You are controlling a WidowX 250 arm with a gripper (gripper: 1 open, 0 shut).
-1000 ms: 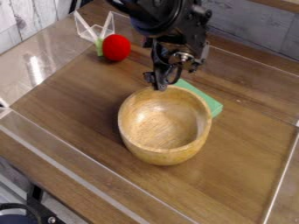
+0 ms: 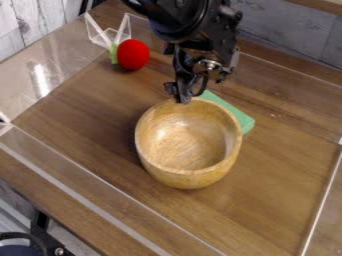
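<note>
A large wooden bowl sits on the table, empty inside. My gripper hangs just above the bowl's far rim, its tips pointing down; whether it is open or shut is hard to make out. A green board lies flat behind the bowl on its right, partly hidden by it.
A red ball rests at the back left beside a small white rack. The wooden table is clear to the left and right of the bowl. A wall runs along the back right.
</note>
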